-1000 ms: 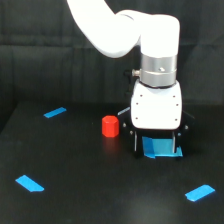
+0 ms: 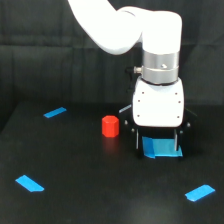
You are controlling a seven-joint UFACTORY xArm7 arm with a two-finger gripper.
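A red block (image 2: 110, 126) stands on the dark table, left of the arm. My gripper (image 2: 159, 140) hangs under the white hand (image 2: 158, 104) of the arm, to the right of the block and apart from it. Behind and below the hand shows a blue patch (image 2: 162, 148), partly covered by dark gripper parts. The fingers are dark against a dark background, but they stand clearly open, with the blue patch on the table showing between them.
Blue strips mark the table at the back left (image 2: 55, 112), front left (image 2: 29, 183) and front right (image 2: 200, 192). The middle and front of the black table are clear. A dark curtain hangs behind.
The arm's hand has shifted slightly to the right and up in the view. The red block and the blue strips are where they were.
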